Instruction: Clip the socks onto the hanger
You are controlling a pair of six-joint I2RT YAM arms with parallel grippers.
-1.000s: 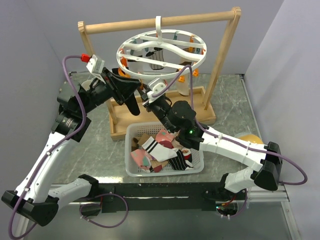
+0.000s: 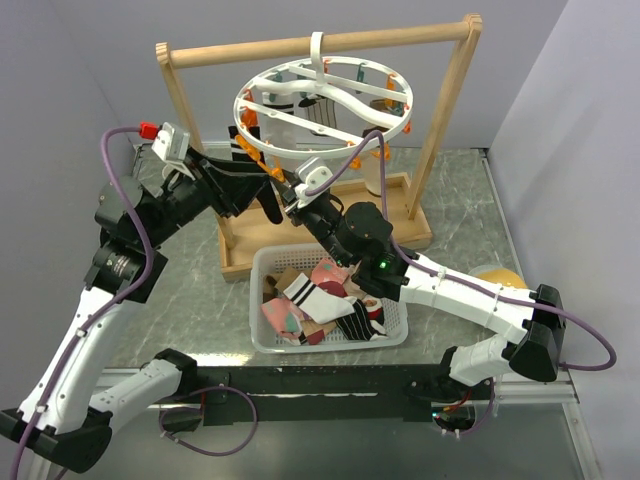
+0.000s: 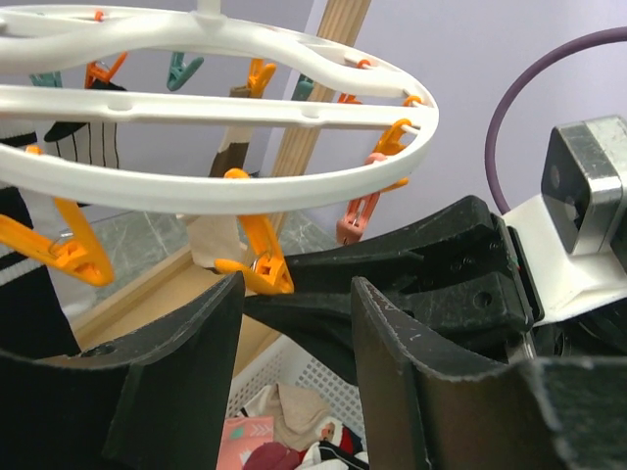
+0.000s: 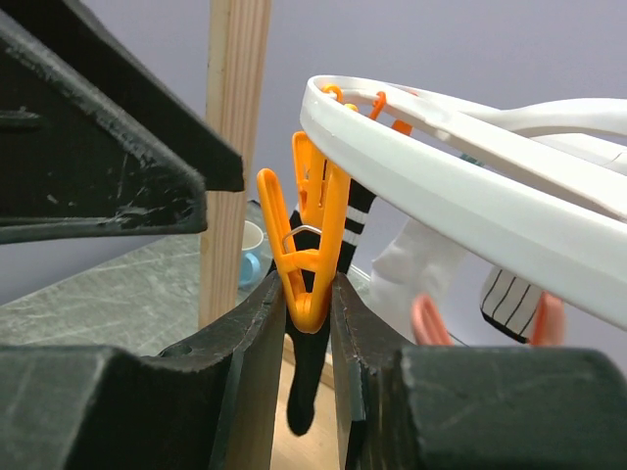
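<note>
The round white hanger [image 2: 322, 148] hangs from the wooden frame, socks clipped on it. My right gripper is shut on an orange clip [image 4: 312, 284] at the rim, with a dark sock [image 4: 306, 377] hanging behind it. My left gripper stands open just outside the rim, its fingers apart on either side below an orange clip [image 3: 260, 264], with nothing between them. In the right wrist view its dark fingers fill the upper left.
A white basket [image 2: 258, 310] of loose socks sits below the hanger on the bench. The wooden stand [image 2: 445, 110] surrounds the hanger. A yellow round object [image 2: 500, 280] lies at the right.
My left gripper and arm have moved left and a little toward the front, away from the clip held by my right gripper. The right arm is nearly unmoved.
</note>
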